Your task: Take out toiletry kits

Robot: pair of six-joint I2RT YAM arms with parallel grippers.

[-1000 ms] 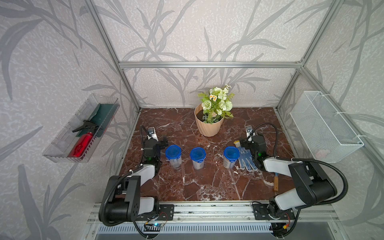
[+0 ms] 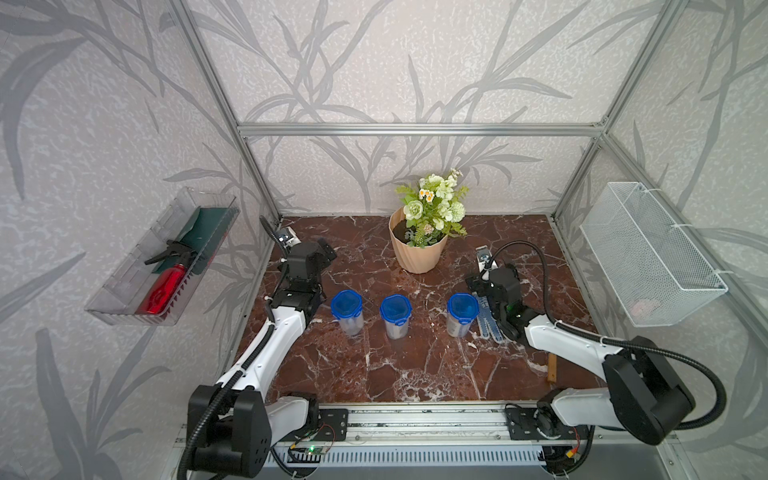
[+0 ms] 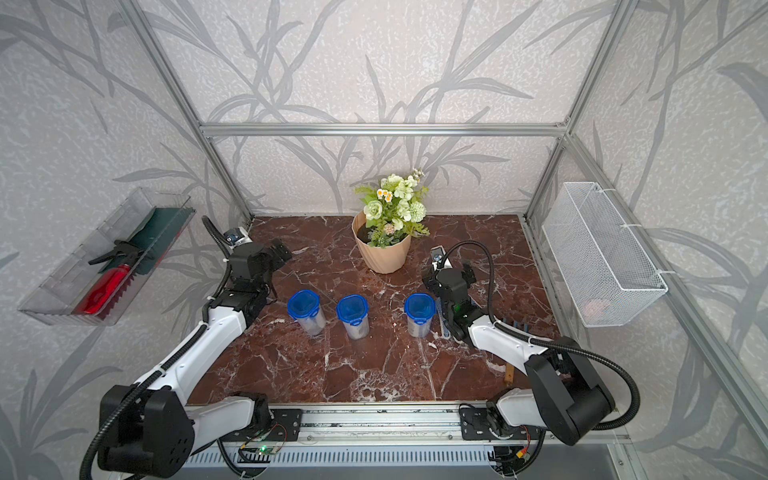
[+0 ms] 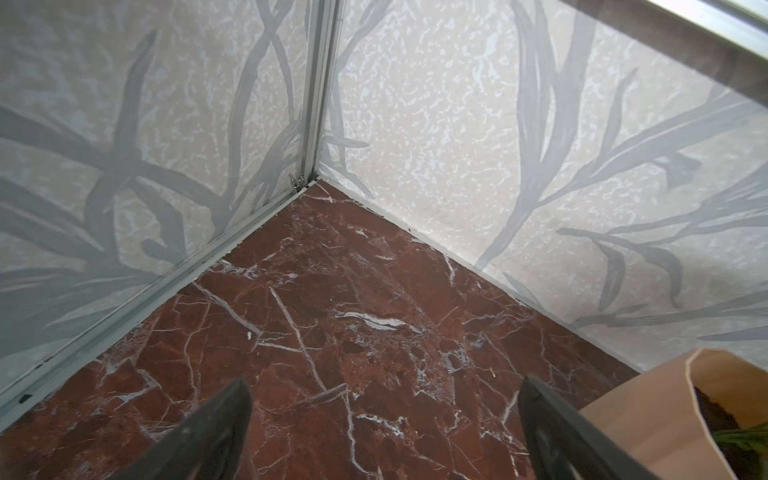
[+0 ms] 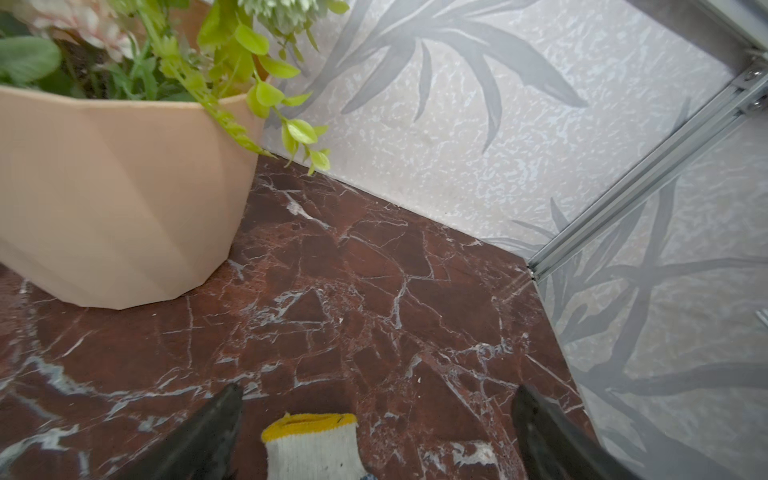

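Three clear cups with blue lids, the left cup (image 2: 349, 325), the middle cup (image 2: 396, 328) and the right cup (image 2: 460, 326), stand upright in a row on the marble table. My left gripper is open and empty behind and left of the left cup, over bare table. Its fingers (image 4: 196, 436) are spread wide. My right gripper is also open, just right of and behind the right cup. A grey glove (image 5: 316, 448) with a yellow cuff lies below it; the arm covers part of it. Nothing is clearly recognisable as a toiletry kit.
A flowerpot (image 2: 417, 256) stands at the back middle. On the left wall, a clear basket (image 2: 120, 300) holds a red bottle (image 2: 165, 289) with a black spray top. A white mesh basket (image 2: 652, 256) hangs right. A wooden handle (image 2: 552, 368) lies front right.
My left arm has stretched forward, its gripper now further back on the table. The right gripper has shifted left over the glove, and its elbow has swung outward. The cups have not moved.
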